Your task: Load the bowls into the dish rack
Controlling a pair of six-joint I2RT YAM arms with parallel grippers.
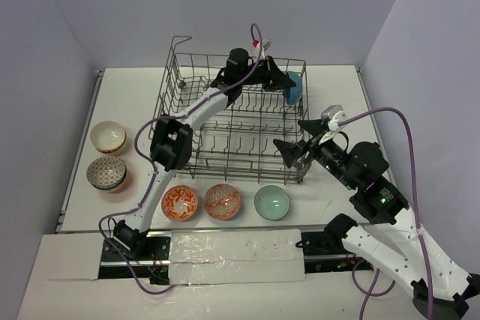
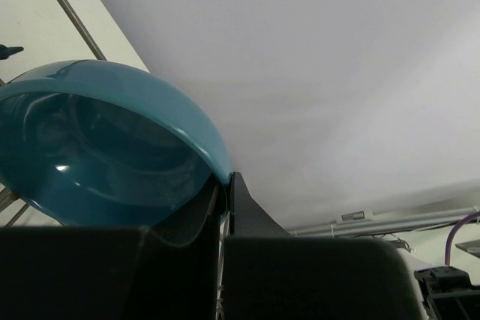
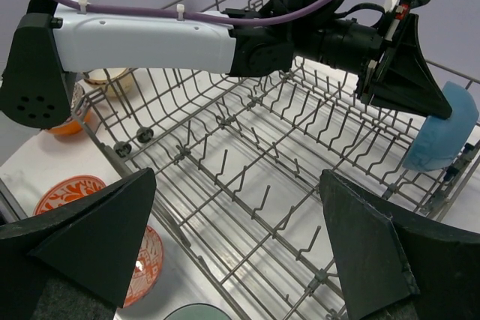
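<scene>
The blue bowl (image 1: 293, 89) stands tilted on its side at the back right corner of the metal dish rack (image 1: 232, 144). My left gripper (image 1: 288, 82) is shut on its rim; in the left wrist view one finger lies inside the bowl (image 2: 97, 148) and the other outside. The right wrist view shows this bowl (image 3: 444, 129) low among the tines by the rack's end. Over the rack's right side my right gripper (image 1: 286, 142) is open, with nothing between its fingers. In front of the rack sit two orange patterned bowls (image 1: 180, 203) (image 1: 223, 201) and a green bowl (image 1: 272, 202).
Left of the rack stand a cream bowl (image 1: 108, 136) and a dark-patterned bowl (image 1: 106, 173), each seemingly stacked on another. My left arm crosses the rack's left half. Most of the rack's middle rows are empty. Walls close in at the back and both sides.
</scene>
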